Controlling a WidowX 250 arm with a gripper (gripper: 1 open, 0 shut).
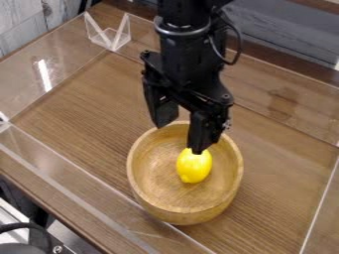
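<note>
A yellow egg-shaped object (193, 166) lies in a round wooden bowl (149, 187) in the lower middle of the camera view. My black gripper (181, 124) hangs from the top of the view over the back of the bowl, just above and behind the yellow object. Its two fingers point down and are spread apart, open, with nothing visible held between them.
The wooden tabletop (73, 119) has free room left and right of the bowl. A clear angular object (109, 30) stands at the back left. A black cable runs at the lower left.
</note>
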